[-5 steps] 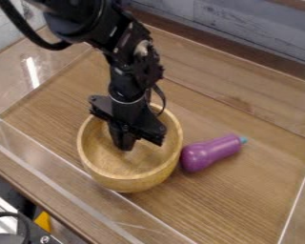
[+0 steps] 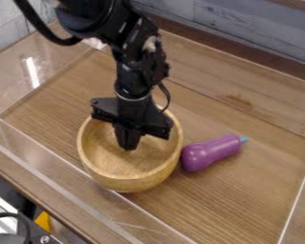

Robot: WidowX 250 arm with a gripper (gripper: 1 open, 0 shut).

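The black robot arm reaches down from the top left, and its gripper (image 2: pixel 125 128) is low inside a round wooden bowl (image 2: pixel 127 168) at its back half. The fingertips are partly dark against the bowl; nothing shows between them, and the gripper looks shut. A purple eggplant-like toy (image 2: pixel 213 152) with a blue tip lies on the table just right of the bowl, apart from the gripper.
The wooden table (image 2: pixel 244 95) is clear behind and to the right. A pale rail runs along the left edge, and a white wall stands at the back. A dark cable and a small yellow item sit at the lower left.
The gripper has moved slightly within the bowl, turning and shifting toward the right. The bowl and purple toy look unmoved.
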